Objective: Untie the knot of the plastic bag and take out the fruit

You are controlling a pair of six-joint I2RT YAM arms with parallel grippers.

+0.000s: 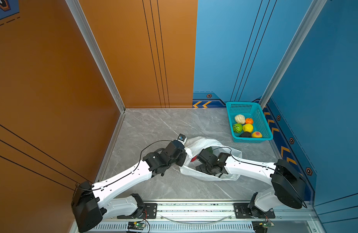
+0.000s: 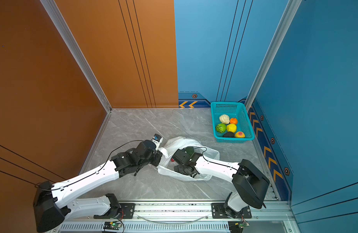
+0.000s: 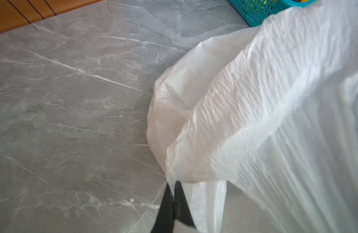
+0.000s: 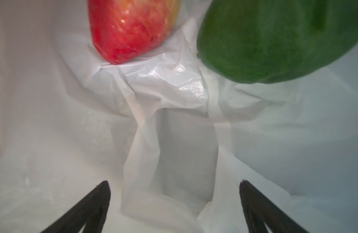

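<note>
The white plastic bag (image 1: 202, 141) lies opened on the grey table. My left gripper is shut on a thin edge of the bag at its left side, with the film rising from the fingertips. My right gripper stands open inside the bag, over creased film with nothing between its fingers. Just beyond it in the right wrist view lie a red fruit (image 4: 132, 27) and a large dark green fruit (image 4: 276, 38), both partly out of frame.
A teal basket (image 1: 266, 132) holding several fruits stands at the back right. The table (image 1: 147, 124) is clear behind and left of the bag. Walls border the work area.
</note>
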